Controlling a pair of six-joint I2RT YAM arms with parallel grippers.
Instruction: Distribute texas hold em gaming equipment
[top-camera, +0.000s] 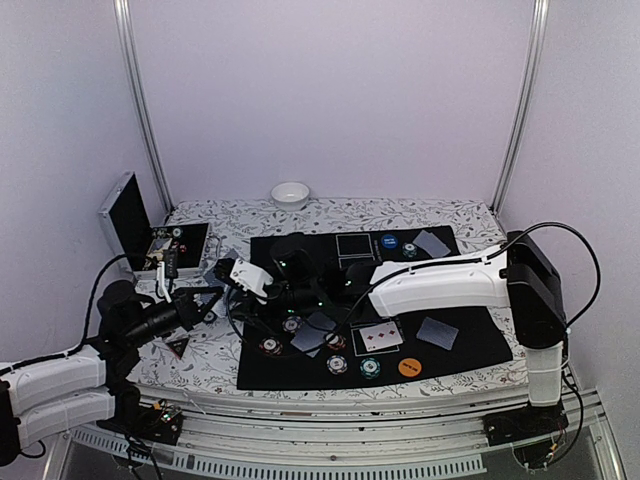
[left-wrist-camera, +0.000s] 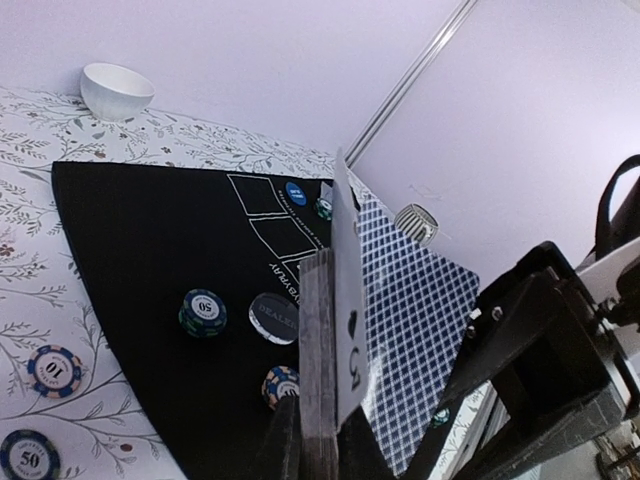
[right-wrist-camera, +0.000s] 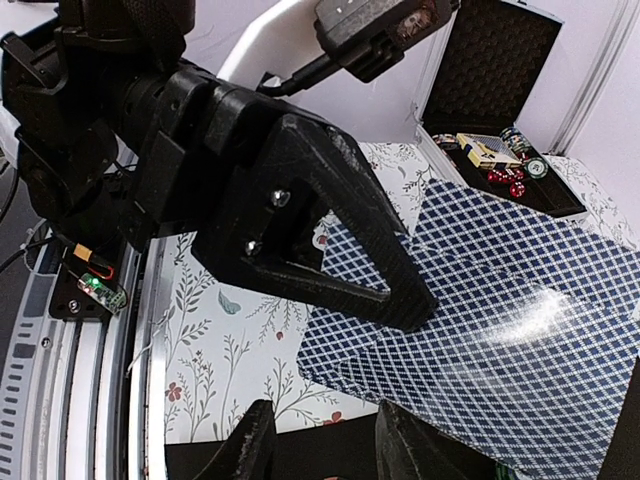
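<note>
My left gripper is shut on playing cards (left-wrist-camera: 410, 320) with blue-checked backs, which stand upright and slightly fanned. One card's face shows a 5 at its edge. In the right wrist view the same checked cards (right-wrist-camera: 520, 330) spread out from the left gripper's fingers (right-wrist-camera: 405, 300). My right gripper is open with a gap between its fingertips, below and left of the cards. From the top, the right gripper reaches in close beside the left gripper (top-camera: 218, 293), hiding much of the cards. Three face-down cards lie on the black mat (top-camera: 470, 370), partly covered by the right arm.
Several chip stacks, such as a green one (top-camera: 370, 368), an orange disc (top-camera: 410, 368) and face-down cards (top-camera: 437, 333) lie on the mat. An open case (top-camera: 180, 245) stands back left, a white bowl (top-camera: 290, 195) at the back. The right arm crosses the mat.
</note>
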